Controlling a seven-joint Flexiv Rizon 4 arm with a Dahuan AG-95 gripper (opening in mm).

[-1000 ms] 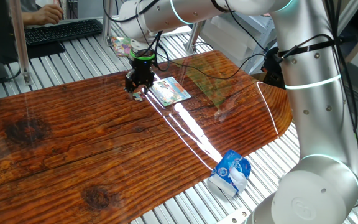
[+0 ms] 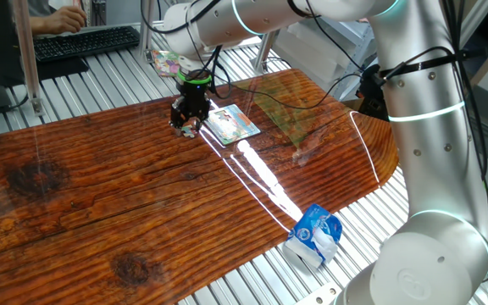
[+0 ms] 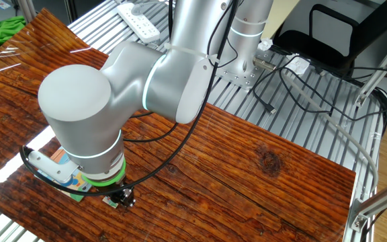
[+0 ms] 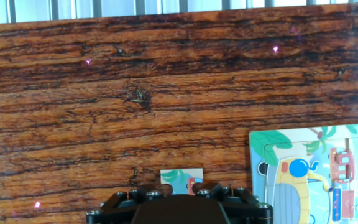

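A small square picture piece (image 4: 182,179) shows at the lower middle of the wrist view, right at the fingertips of my gripper. Its near part is hidden by the dark gripper body. The fingers stand apart on either side of it, but whether they press on it cannot be made out. Right of it in that view lies a colourful puzzle board (image 4: 291,186) with a yellow cartoon figure, partly cut off. From exterior view 1, the gripper (image 2: 190,117) points down beside the board (image 2: 232,124), low over the wooden tabletop.
A blue and white packet (image 2: 316,233) rests at the wooden tabletop's near edge. Another colourful item (image 2: 166,63) lies on the ribbed metal surface behind. A person's hand (image 2: 62,19) is by a keyboard (image 2: 87,44). Much bare wood (image 3: 247,181) lies free.
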